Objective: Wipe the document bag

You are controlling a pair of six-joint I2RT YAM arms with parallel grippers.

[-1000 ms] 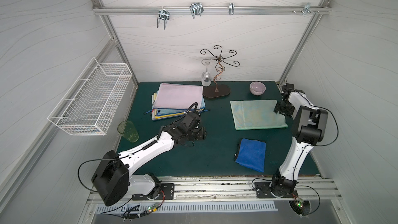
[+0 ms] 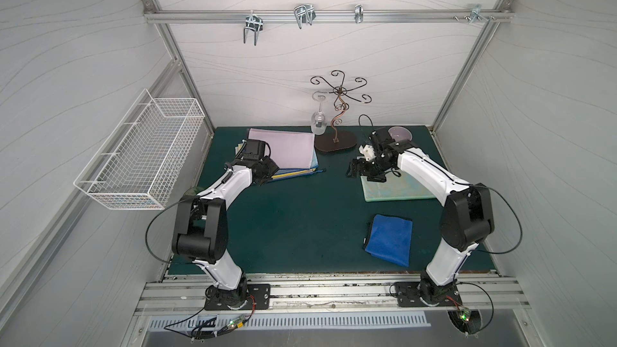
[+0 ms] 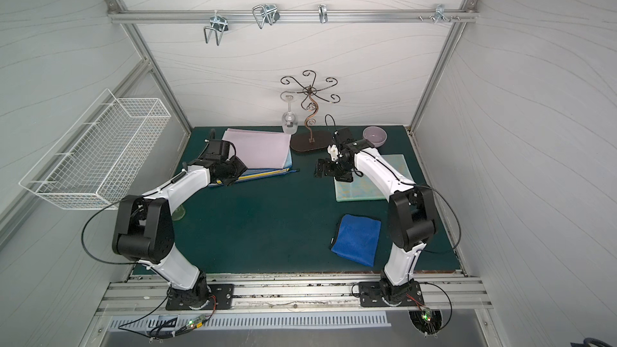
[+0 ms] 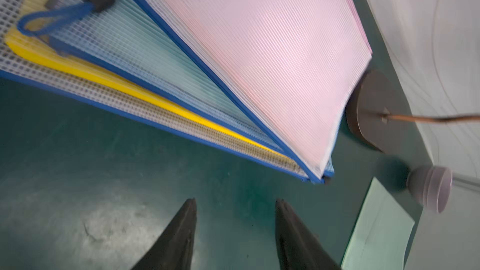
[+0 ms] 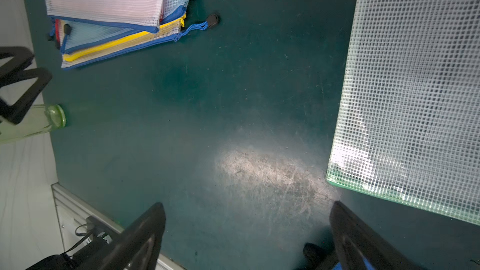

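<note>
A mint green mesh document bag (image 5: 405,90) lies flat at the right of the table, partly under my right arm. My right gripper (image 2: 360,170) hangs over its left part, open and empty; in the right wrist view its fingers frame bare table left of the bag. A stack of mesh bags, pink on top (image 2: 282,144) with blue and yellow below, lies at the back left. My left gripper (image 2: 263,170) is over the front of that stack, open, nothing between its fingertips. A small folded blue cloth (image 2: 388,239) lies at the front right.
A metal scroll stand (image 2: 334,141) is at the back, a wine glass (image 2: 318,122) hanging upside down from it, a purple bowl (image 3: 374,133) at back right. A green glass (image 5: 35,120) is at the left edge. A white wire basket (image 2: 135,154) hangs on the left. The middle front is clear.
My left gripper has moved back and left to the stack. My right gripper has swung leftward from the bag's right end to over its left part.
</note>
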